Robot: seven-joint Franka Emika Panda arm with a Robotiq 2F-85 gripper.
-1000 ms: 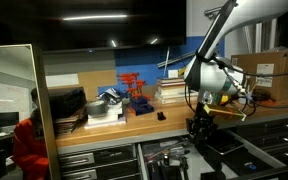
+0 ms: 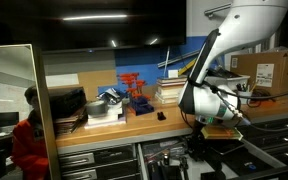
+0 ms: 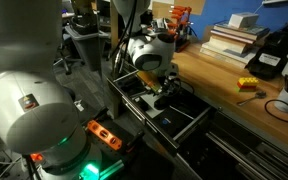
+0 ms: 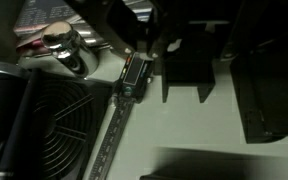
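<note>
My gripper (image 3: 166, 98) is down inside the open drawer (image 3: 189, 128), under the white wrist of the arm. In the wrist view a digital caliper (image 4: 107, 142) lies aslant, its small display (image 4: 135, 71) just left of the dark gripper parts, its scale running to the lower left. The upper end of the caliper is lost among dark shapes, so I cannot make out whether the fingers grip it. In exterior view 1 the gripper (image 2: 202, 146) is a dark blur low over the drawer.
A shiny metal cylinder (image 4: 68, 48) and a black fan-like grille (image 4: 62, 130) lie left of the caliper. Pale drawer floor (image 4: 169, 130) shows to its right. Stacked books (image 3: 234, 40) stand on the wooden bench (image 3: 219, 70) behind.
The arm has come down, bringing its wrist and gripper lower over the drawer than a second ago. The surroundings look the same.
</note>
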